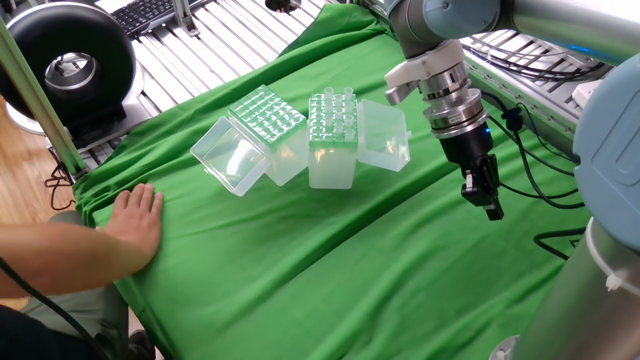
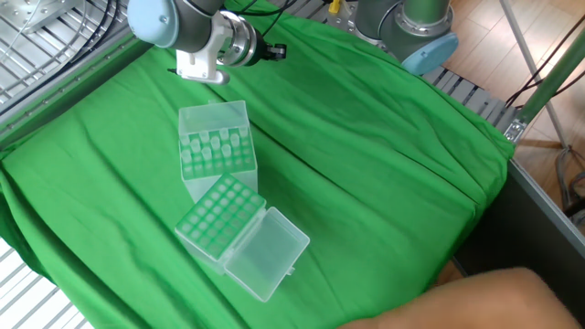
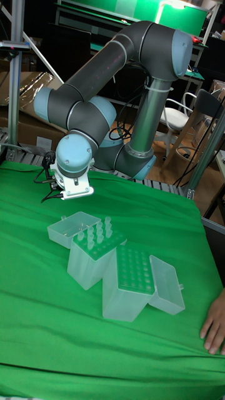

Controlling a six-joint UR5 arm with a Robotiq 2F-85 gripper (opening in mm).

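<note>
Two clear plastic tip boxes with green perforated tops stand side by side on the green cloth, lids swung open. One box carries several translucent tips in part of its holes; its lid lies toward the arm. The other box shows only empty holes, and its lid opens away from the first box. In exterior view 1 my gripper hangs above the cloth to the right of both boxes, clear of them. Its fingers look close together, but the gap between them cannot be made out.
A person's hand rests on the left edge of the green cloth. Cables run behind the gripper near the arm's base. Bare cloth lies in front of the boxes.
</note>
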